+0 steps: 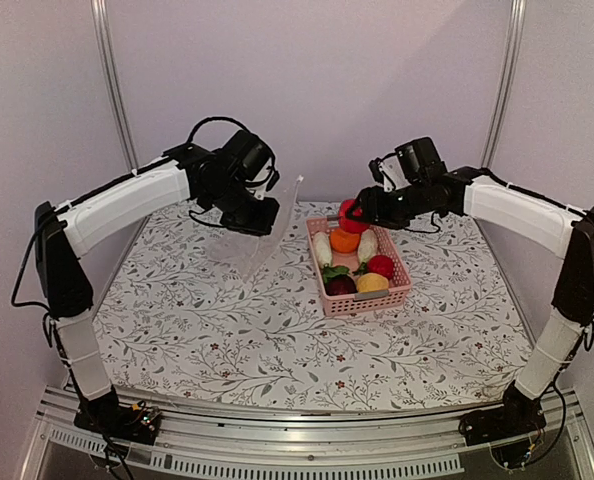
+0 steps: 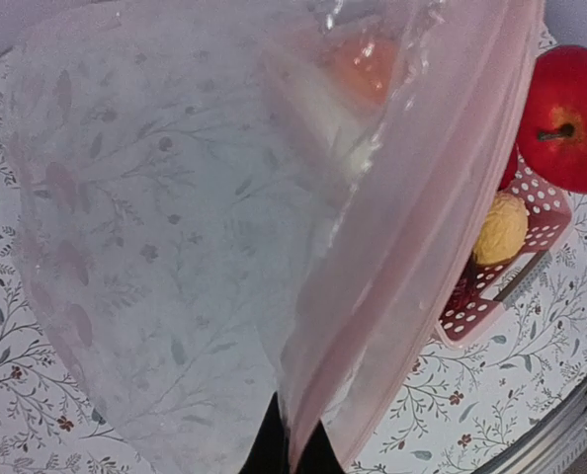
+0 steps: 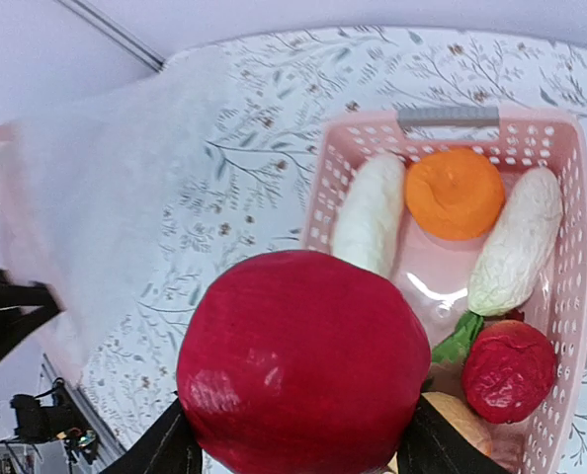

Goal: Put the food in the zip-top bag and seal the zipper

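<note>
A clear zip top bag (image 2: 175, 247) with a pinkish zip strip (image 2: 412, 257) hangs from my left gripper, which is shut on its mouth edge. How far the mouth is parted, I cannot tell. In the top view the bag (image 1: 252, 255) hangs left of the pink basket (image 1: 349, 306). My right gripper (image 1: 365, 208) is shut on a red apple, held above the basket's far part; the apple (image 2: 570, 118) shows its stem in the left wrist view. Its fingers (image 3: 170, 444) grip the apple from both sides, their tips partly hidden.
Inside the basket lie an orange fruit (image 3: 455, 193), two white vegetables (image 3: 369, 212), a second red fruit (image 3: 511, 370), a yellow fruit (image 1: 372, 282), a dark fruit (image 1: 340, 286) and green leaves. The patterned table (image 1: 227, 350) is clear in front.
</note>
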